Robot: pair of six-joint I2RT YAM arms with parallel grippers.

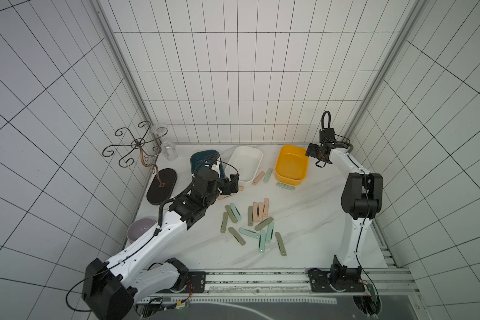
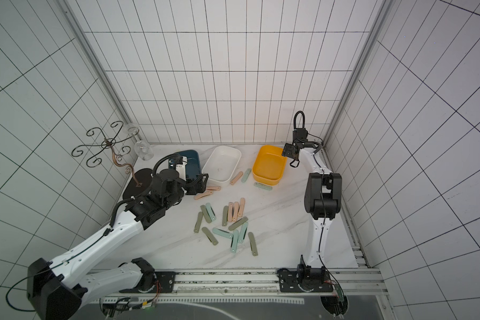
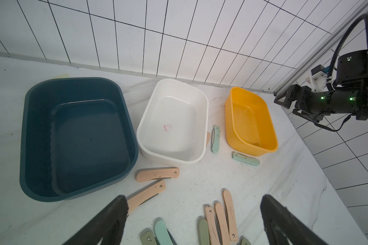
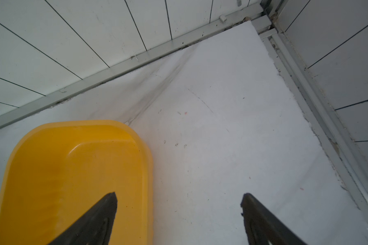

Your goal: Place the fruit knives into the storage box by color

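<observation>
In the left wrist view, the navy box (image 3: 128, 134), white box (image 3: 141, 130) and yellow box (image 3: 229, 122) stand in a row, with no knives visible inside. Folded knives lie scattered in front: pink knives (image 3: 157, 174), mint knives (image 3: 215, 138) and olive knives (image 1: 281, 243). One mint knife (image 3: 246, 158) rests right by the yellow box's front. My left gripper (image 1: 233, 185) hovers above the pink knives near the navy and white boxes, its fingers (image 3: 110, 220) spread and empty. At the yellow box's right side, my right gripper (image 1: 310, 151) is open, nothing between its fingers.
A metal scroll stand (image 1: 138, 144) with glassware and a dark oval base (image 1: 161, 186) occupies the left side. A mauve bowl (image 1: 140, 230) sits by the left edge, partly behind the left arm. Bare table stretches across the right half.
</observation>
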